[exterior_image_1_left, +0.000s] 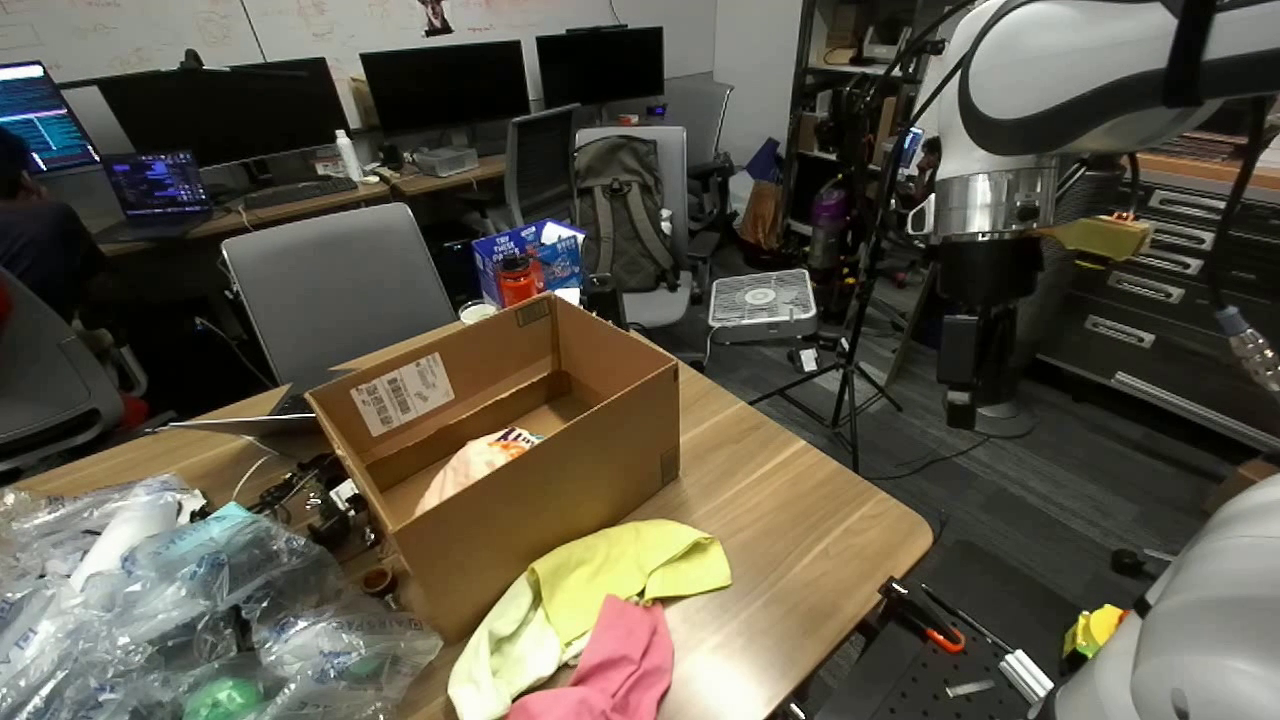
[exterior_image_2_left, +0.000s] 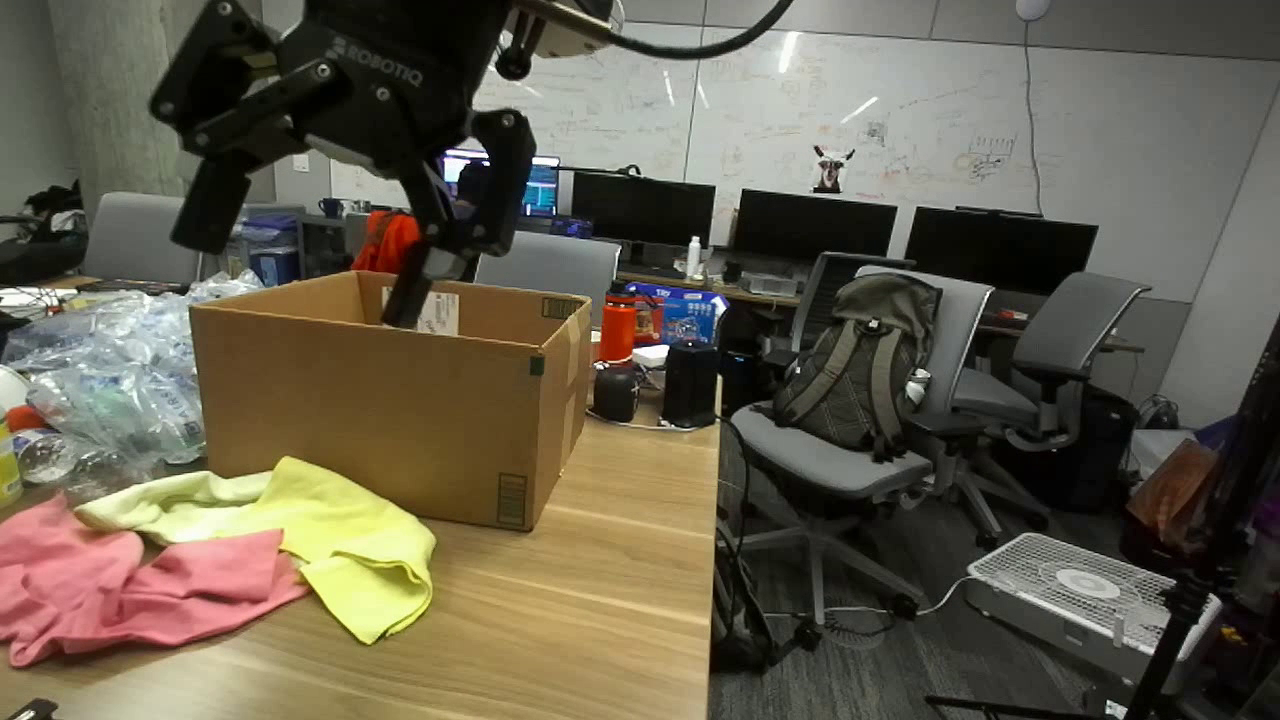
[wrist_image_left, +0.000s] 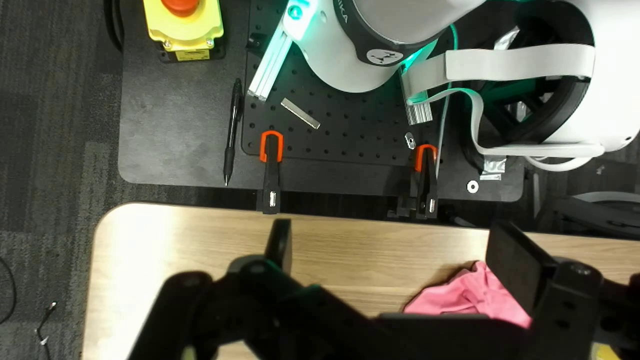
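Observation:
My gripper (exterior_image_2_left: 310, 270) is open, its fingers wide apart with nothing between them. In the wrist view the gripper hangs over the table's edge. A cardboard box (exterior_image_1_left: 552, 492), open at the top, stands on the wooden table (exterior_image_1_left: 828, 516). Inside it lies a pale pink and white item (exterior_image_1_left: 480, 462), which I cannot make out fully. Beside the box's near side, a yellow cloth (exterior_image_2_left: 354, 540) and a pale green cloth (exterior_image_1_left: 492, 654) lie crumpled, with a pink cloth (exterior_image_2_left: 120, 576) touching them. Part of the pink cloth (wrist_image_left: 468, 294) shows near one finger in the wrist view.
Clear plastic air packaging (exterior_image_1_left: 228, 600) heaps up at the table's left end. A red bottle (exterior_image_2_left: 617, 329) and dark round objects stand behind the box. The table's right end is bare. Orange-tipped clamps (wrist_image_left: 271, 171) sit at the robot's base plate, near a yellow emergency stop (wrist_image_left: 184, 27).

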